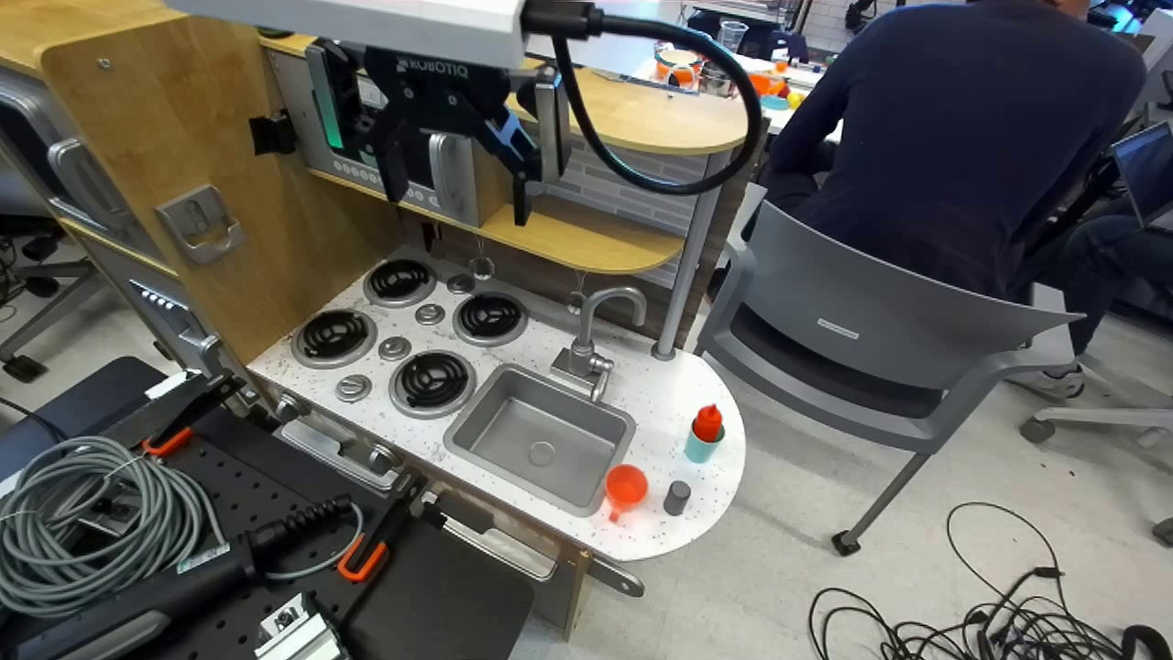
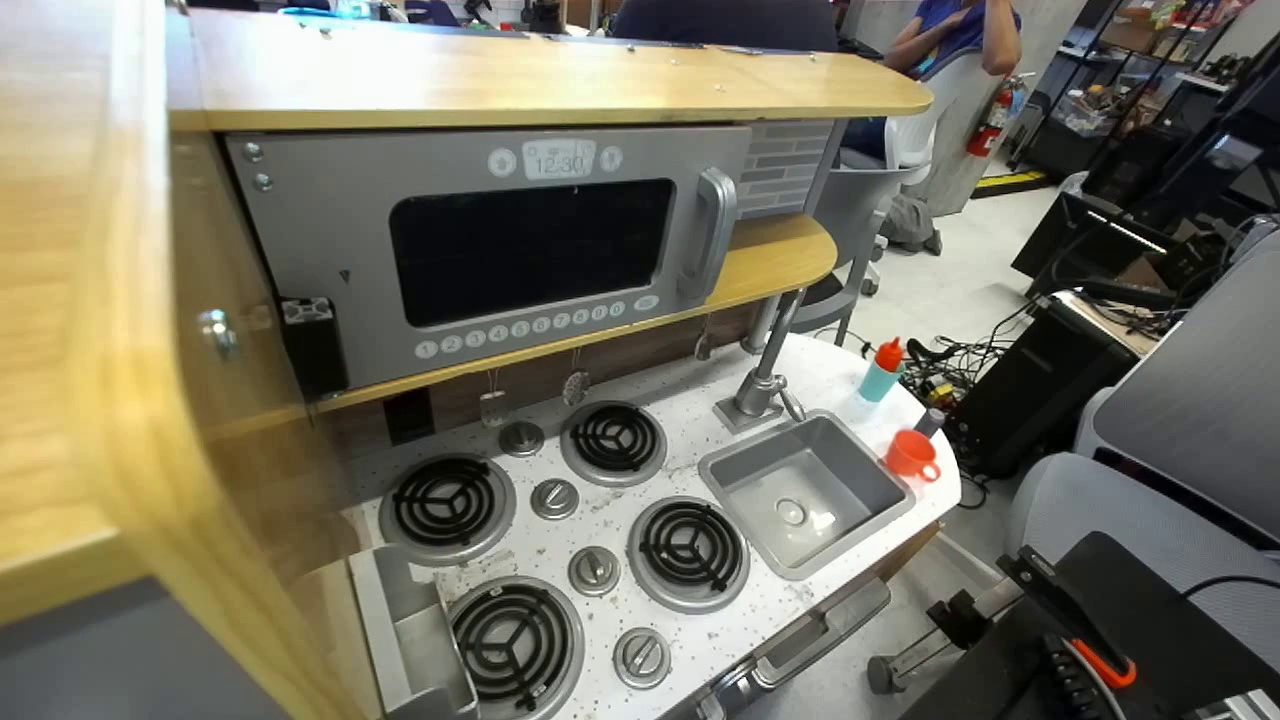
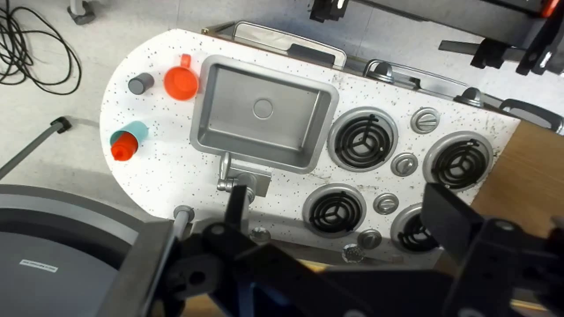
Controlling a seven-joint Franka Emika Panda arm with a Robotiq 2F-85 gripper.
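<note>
My gripper hangs high over the toy kitchen, in front of the microwave. Its fingers stand wide apart with nothing between them; one fingertip shows near the faucet in the wrist view. Far below, on the white counter, an orange cup sits right beside the sink. A small dark grey cylinder stands close to the cup. Toward the rounded counter end is a teal cup with a red bottle-like piece in it. The gripper touches none of these.
Several black-coiled burners and grey knobs fill the other half of the counter. A faucet and a shelf post rise behind the sink. The microwave is shut. A grey chair stands beyond the counter's rounded end.
</note>
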